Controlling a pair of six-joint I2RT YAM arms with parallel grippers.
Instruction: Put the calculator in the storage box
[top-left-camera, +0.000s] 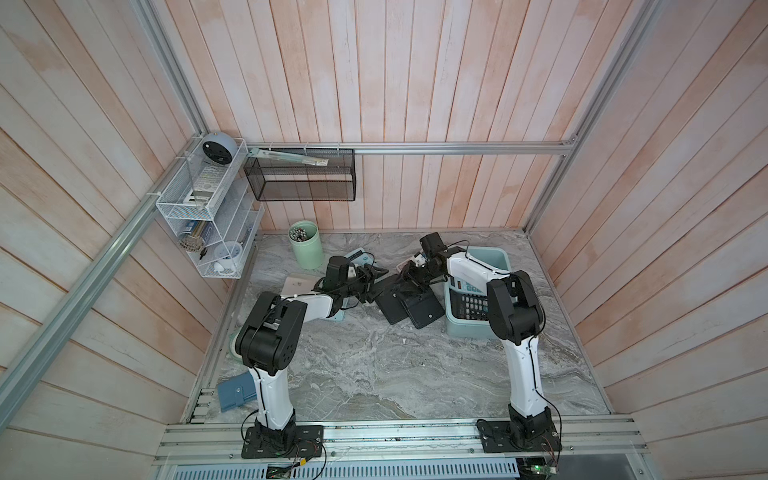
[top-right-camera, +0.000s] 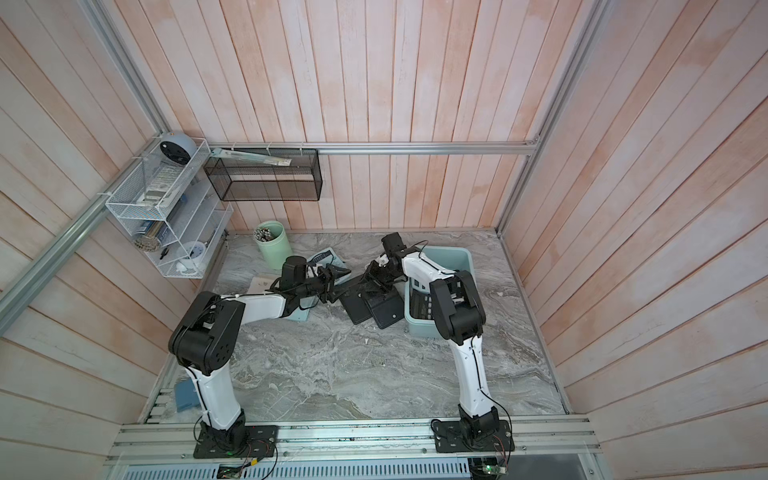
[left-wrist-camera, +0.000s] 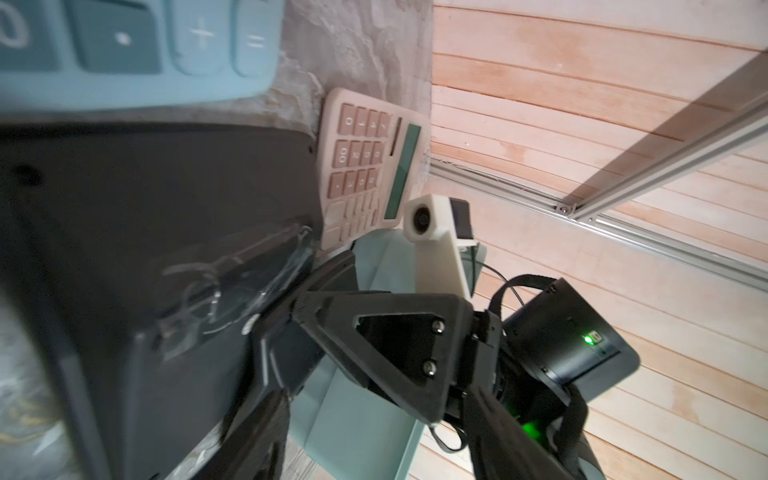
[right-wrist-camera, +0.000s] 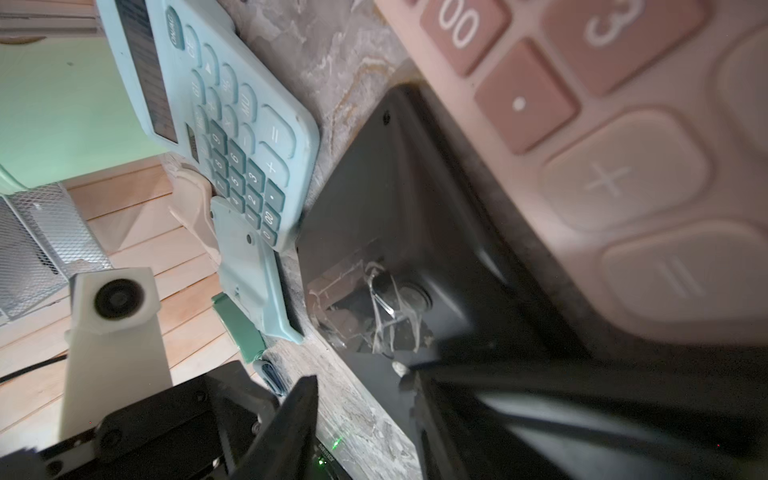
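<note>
Two black calculators (top-left-camera: 428, 309) (top-left-camera: 388, 305) lie back side up in the middle of the table, their edges overlapping or touching. My right gripper is over their far side, fingers apart; an edge of a black calculator (right-wrist-camera: 344, 232) shows beyond the gap. To their left, my left gripper stands open with nothing between its fingers. Behind lie a blue calculator (right-wrist-camera: 232, 120) and a pink calculator (left-wrist-camera: 368, 168), both keys up. The mint storage box (top-left-camera: 472, 329) at the right holds calculators, one with black keys (top-left-camera: 469, 305).
A green pen cup (top-left-camera: 306, 249) stands at the back left, near wire shelves (top-left-camera: 212, 209). A blue flat object (top-left-camera: 236, 391) lies at the front left. The front middle of the table is clear.
</note>
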